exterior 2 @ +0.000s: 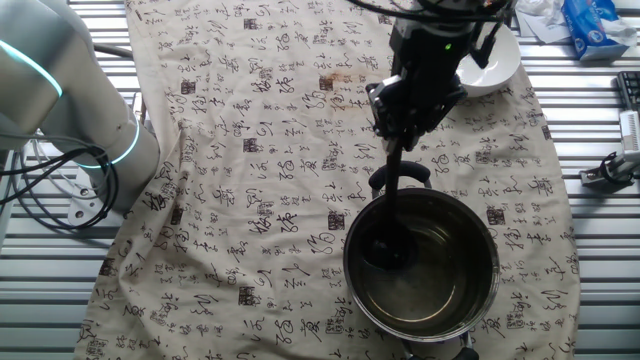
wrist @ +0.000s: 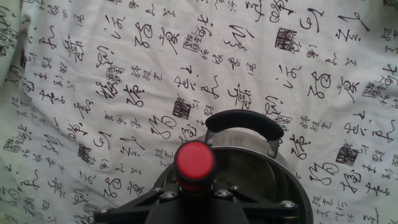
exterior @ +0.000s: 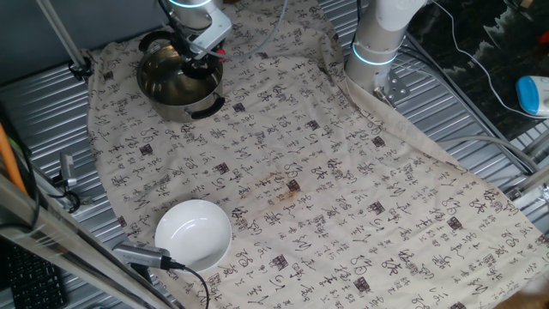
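A black ladle, its head [exterior 2: 388,247] inside the steel pot [exterior 2: 487,290], reaches up to my gripper [exterior 2: 396,135], which is shut on the handle. In the wrist view the handle's red end cap [wrist: 195,160] stands up between the gripper's fingers. The pot [exterior: 176,112] has black handles and sits at the back left in exterior view 1; its inside looks dark and shiny, and I cannot tell how much it contains. A white bowl [exterior: 194,234], seemingly empty, stands on the cloth well apart from the pot.
A patterned cloth [exterior: 317,206] covers the table, with a brown stain to the right of pot and bowl in exterior view 1. Its middle is clear. The arm's base [exterior: 371,69] stands at the back, and a small camera [exterior: 142,256] on a frame overlaps the bowl's edge.
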